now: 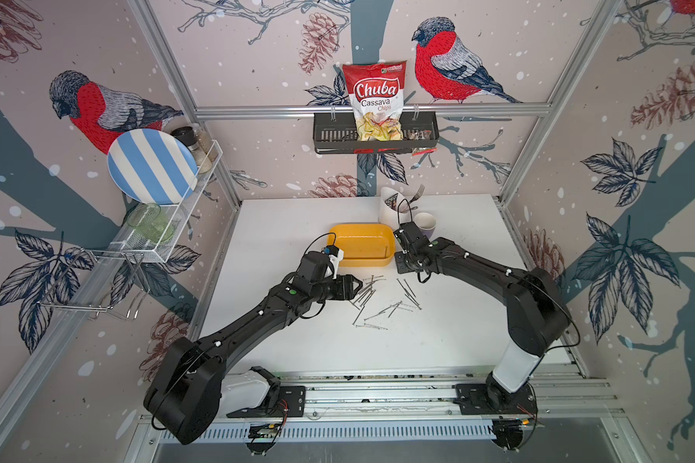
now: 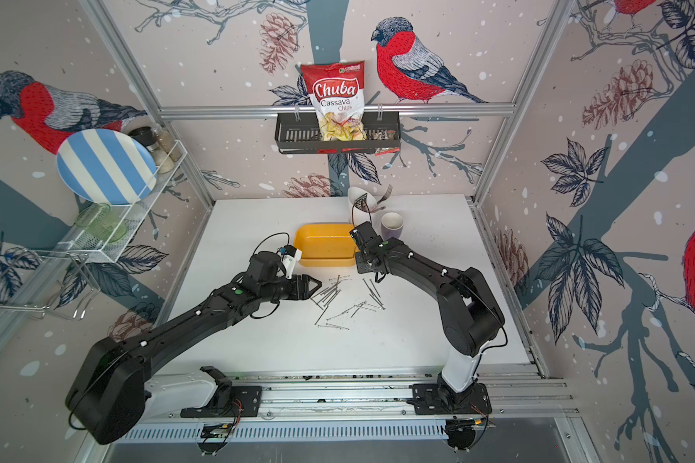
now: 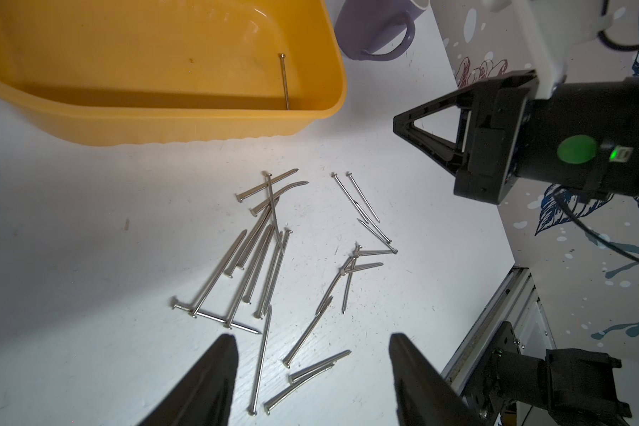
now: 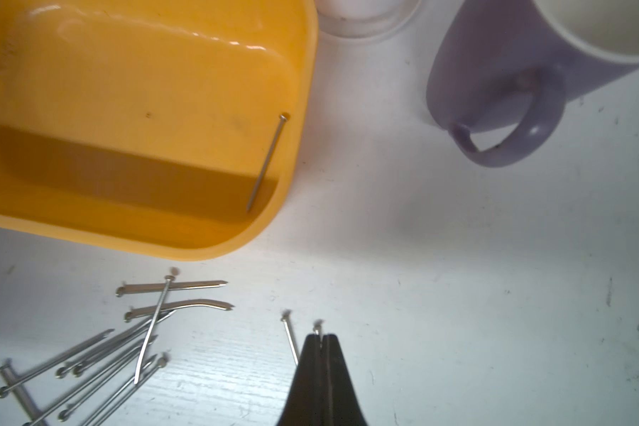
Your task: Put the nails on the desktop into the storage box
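A yellow storage box (image 3: pixel 191 126) stands at the back of the white desk, with one nail (image 3: pixel 284 81) lying inside at its right end. Several loose nails (image 3: pixel 241 262) form a pile in front of it. To the right of that pile, a group of four nails (image 3: pixel 362 196) lies on the desk. My right gripper is shut and raised above this group, nothing between its fingers; one nail's head shows just past the tips, down on the desk. My left gripper is open over the nails, holding nothing.
Behind the box's right end stand a purple mug (image 4: pixel 497 78) and a white holder (image 1: pixel 392 206) with forks. Bare desk (image 4: pixel 490 305) lies right of the box. A shelf with a striped plate (image 1: pixel 153 166) hangs at the left.
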